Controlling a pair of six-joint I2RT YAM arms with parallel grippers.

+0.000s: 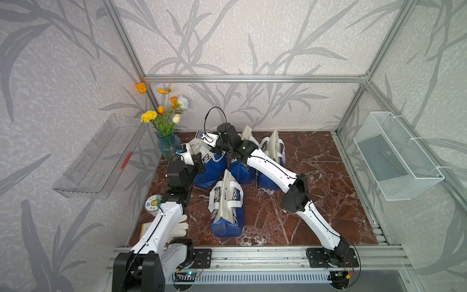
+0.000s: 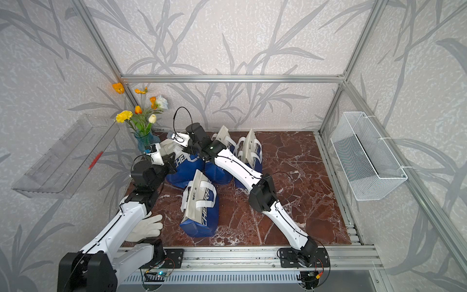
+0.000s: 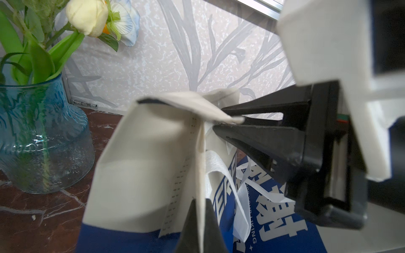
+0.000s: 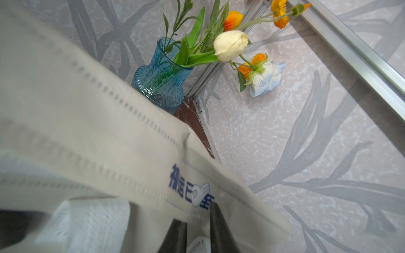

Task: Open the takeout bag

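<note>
The back-left blue-and-cream takeout bag (image 1: 209,170) has its folded cream top (image 3: 143,160) upright beside the vase. My left gripper is shut at that top's side edge, which runs down to its fingertips. My right gripper reaches over from the right to the top fold; in its own wrist view its fingers are apart at the printed cream flap (image 4: 194,189), and whether they grip it is unclear.
More bags (image 1: 226,209) stand in front and to the right. A glass vase of flowers (image 1: 167,146) is at the back left. Baskets (image 1: 389,155) hang on both sides. The table's right part is otherwise clear.
</note>
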